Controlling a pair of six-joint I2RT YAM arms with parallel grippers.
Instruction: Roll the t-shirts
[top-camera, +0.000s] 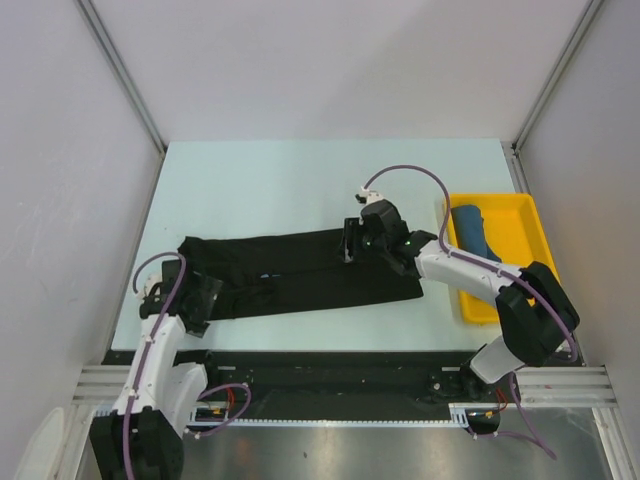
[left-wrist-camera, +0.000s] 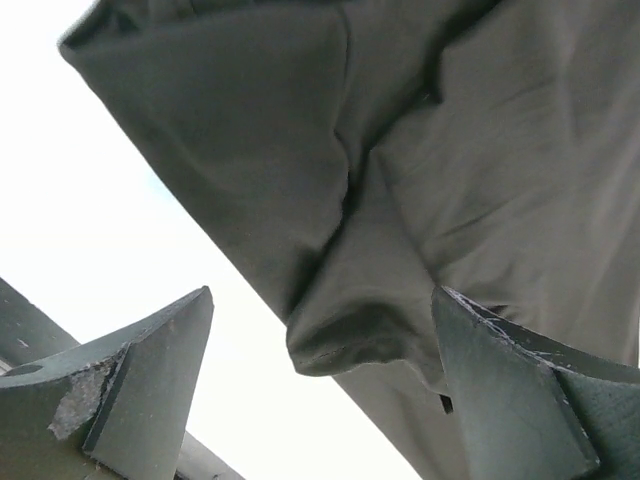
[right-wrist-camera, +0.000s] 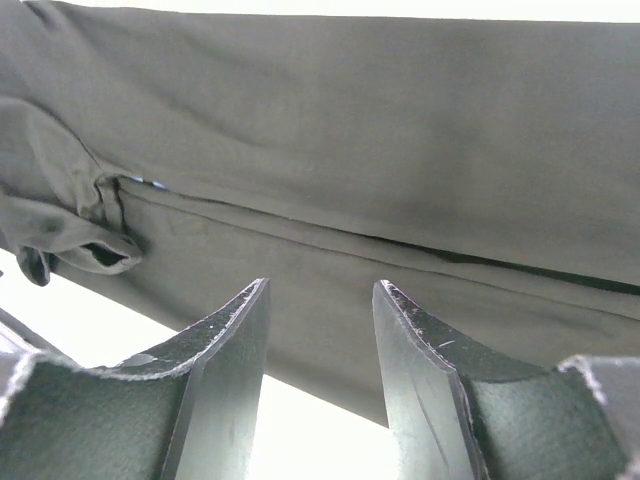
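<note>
A dark t-shirt (top-camera: 330, 291) lies as a long flat strip across the table, its long edges folded inward to a seam along the middle. At its left end the cloth is rumpled, and a loose sleeve flap (left-wrist-camera: 375, 325) shows in the left wrist view. Over that left end my left gripper hangs open, nothing held between its fingers. Above the strip, right of its middle, is my right gripper; its fingers (right-wrist-camera: 232, 370) stand apart with only flat cloth below them. The same rumpled part (right-wrist-camera: 75, 215) lies left in the right wrist view.
A yellow bin (top-camera: 520, 232) stands at the right of the table with a rolled blue-grey cloth (top-camera: 472, 232) inside. The white table (top-camera: 290, 180) is clear behind the shirt, and a narrow bare band runs in front.
</note>
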